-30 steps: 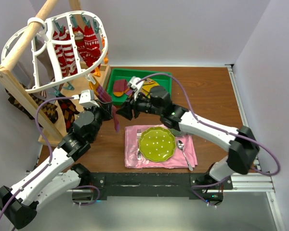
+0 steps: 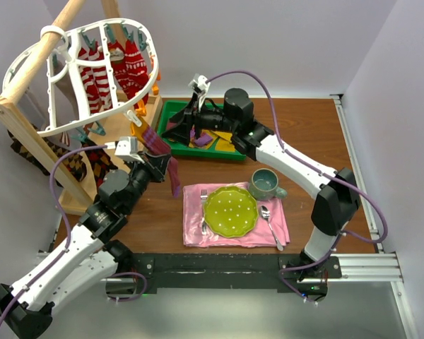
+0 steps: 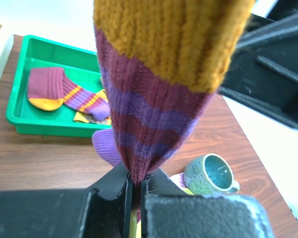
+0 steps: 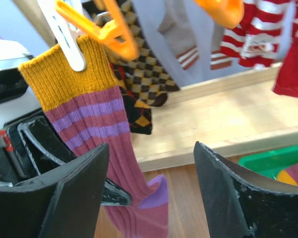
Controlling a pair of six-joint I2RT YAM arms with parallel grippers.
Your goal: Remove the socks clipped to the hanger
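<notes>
A yellow-and-purple striped sock (image 2: pixel 159 151) (image 3: pixel 146 89) (image 4: pixel 91 116) hangs from a white clip on the white hanger (image 2: pixel 92 63). My left gripper (image 2: pixel 155 169) is shut on it below the cuff. My right gripper (image 2: pixel 180 131) stands open just right of the sock, nearer the back, the sock's lower part showing between its fingers in the right wrist view. Red striped socks (image 2: pixel 131 63) (image 4: pixel 253 34) and checkered socks (image 4: pixel 146 59) also hang on the hanger.
A green bin (image 2: pixel 230 155) holding socks (image 3: pixel 72 91) sits at the back. A pink cloth (image 2: pixel 198 236) with green plate (image 2: pixel 230 210), cutlery and mug (image 2: pixel 267 183) lies in front. The wooden table is clear at the right.
My right gripper has risen toward the back and the sock's clip, its arm swinging up. The left gripper has barely moved, still on the sock.
</notes>
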